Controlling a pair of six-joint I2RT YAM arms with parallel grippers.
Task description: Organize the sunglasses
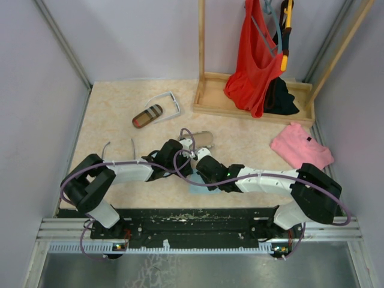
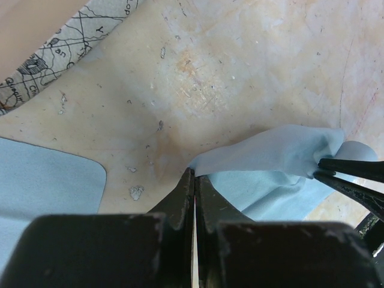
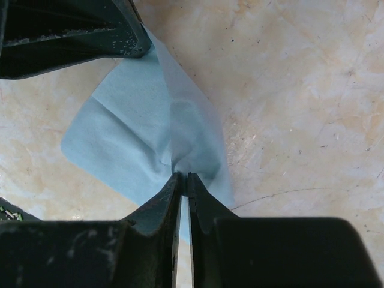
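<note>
A light blue cloth (image 1: pixel 198 189) lies at the table's front middle, mostly under both arms. My left gripper is shut on the tip of a folded-up edge of this cloth (image 2: pixel 264 192). My right gripper is shut on the same cloth (image 3: pixel 114 126) along its raised fold. Another flat blue piece (image 2: pixel 42 186) lies at the left in the left wrist view. Above it is a case with map print (image 2: pixel 54 60). A beige case (image 1: pixel 198 138) sits behind the grippers, and a striped case (image 1: pixel 147 117) is at the back left. Sunglasses can be partly made out at the left, behind the left arm.
A wooden rack (image 1: pixel 210 96) with red and dark fabric stands at the back right. A pink cloth (image 1: pixel 300 144) lies at the right, a white frame (image 1: pixel 175 105) at the back left. Bare table is at the far left.
</note>
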